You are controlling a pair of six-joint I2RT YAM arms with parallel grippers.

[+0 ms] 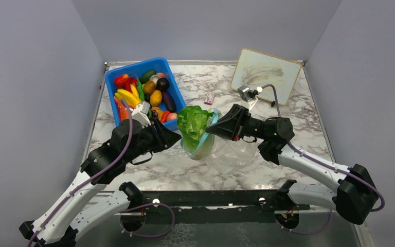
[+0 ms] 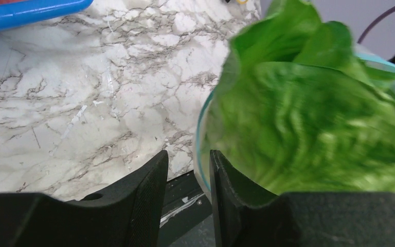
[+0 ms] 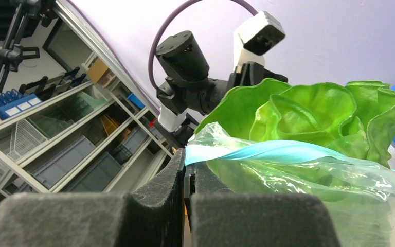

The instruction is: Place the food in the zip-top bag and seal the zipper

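A leafy green lettuce [image 1: 193, 126] sits in the mouth of a clear zip bag with a light blue zipper band [image 1: 208, 135], its leaves standing above the rim. My right gripper is shut on the bag's band. In the left wrist view, my left gripper is open, its fingertips close to the bag's rim [image 2: 200, 134], with nothing clearly between them. The lettuce [image 2: 298, 123] fills that view's right side.
A blue crate [image 1: 110, 87] of mixed toy fruit and vegetables stands at back left. A whiteboard [image 1: 265, 72] lies at back right, and a small red-and-white box [image 1: 210, 98] behind the bag. Clear plastic [image 1: 234, 157] lies on the marble table.
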